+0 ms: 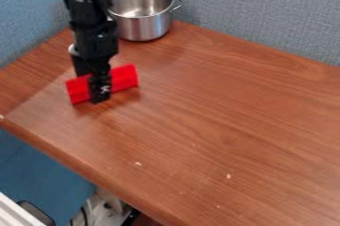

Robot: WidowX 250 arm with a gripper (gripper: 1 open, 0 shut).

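Note:
A red bar-shaped block lies on the left part of the wooden table. My black gripper is down over its middle, with fingertips at the block and near the tabletop. The fingers partly hide the block; whether they are closed on it is unclear.
A steel pot with side handles stands at the back, behind the block. The wooden table is clear to the right and front; padded grey-blue walls border the back and left.

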